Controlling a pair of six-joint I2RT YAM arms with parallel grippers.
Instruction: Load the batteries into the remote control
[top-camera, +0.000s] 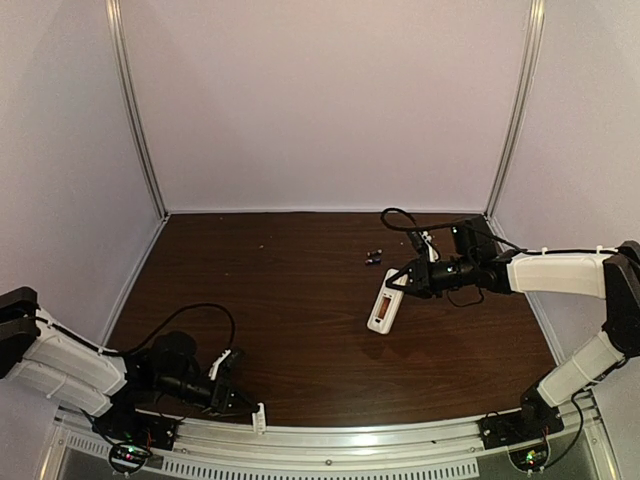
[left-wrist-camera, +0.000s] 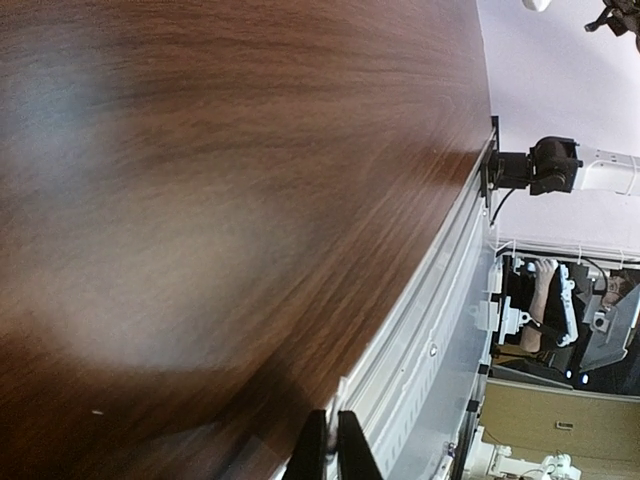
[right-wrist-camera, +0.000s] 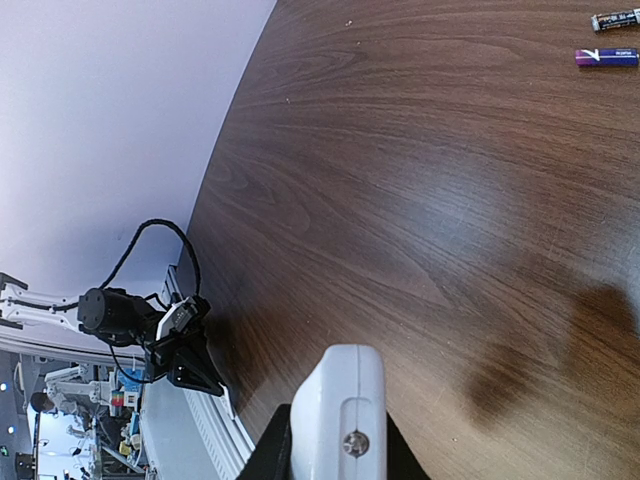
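Around one end of the white remote control (top-camera: 375, 323) my right gripper (top-camera: 398, 281) is shut, and the open battery bay faces up in the top view. The remote (right-wrist-camera: 340, 410) fills the bottom of the right wrist view. At the table's front left, my left gripper (top-camera: 254, 407) is shut on a small white piece that looks like the battery cover (top-camera: 259, 419). Its thin edge stands between the black fingers in the left wrist view. A purple battery (right-wrist-camera: 606, 57) and a black battery (right-wrist-camera: 615, 20) lie on the table, side by side and apart.
A metal rail (top-camera: 330, 437) runs along the table's front edge, just under the left gripper. The middle and left of the wooden table (top-camera: 270, 290) are clear. White walls close off the back and both sides.
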